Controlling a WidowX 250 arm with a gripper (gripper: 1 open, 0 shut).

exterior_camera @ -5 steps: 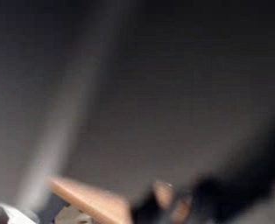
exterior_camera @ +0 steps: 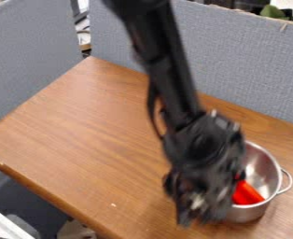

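Observation:
A steel pot [exterior_camera: 270, 168] with a side handle stands at the right of the wooden table, with a red object [exterior_camera: 246, 192] inside it. My black gripper [exterior_camera: 193, 201] hangs low over the table at the pot's left side, blurred and partly covering the pot. Its fingertips are too blurred to show whether anything is between them.
Grey padded walls [exterior_camera: 212, 56] border the table at the back and left. The left and middle of the table are bare. The table's front edge runs along the lower left, with some white items [exterior_camera: 2, 226] beyond it.

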